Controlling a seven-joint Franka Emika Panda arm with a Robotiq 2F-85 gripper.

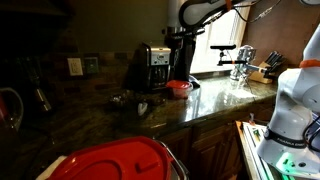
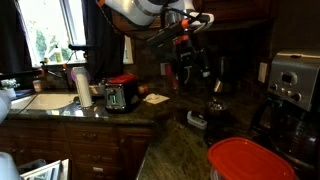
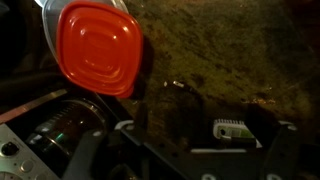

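Note:
My gripper is open in the wrist view, its dark fingers apart at the lower edge with nothing held between them. Near the right finger, a small grey-white ridged object lies on the dark counter. A red square lid sits on a clear container at upper left. From exterior view 2, the arm reaches across the top, above the counter, and a pale object rests below it. The gripper's tips are hard to make out against the dark background there.
A silver appliance stands at the right in exterior view 2, and a red toaster at the left. A large red lid fills the foreground of exterior view 1. Bare counter shows at the right.

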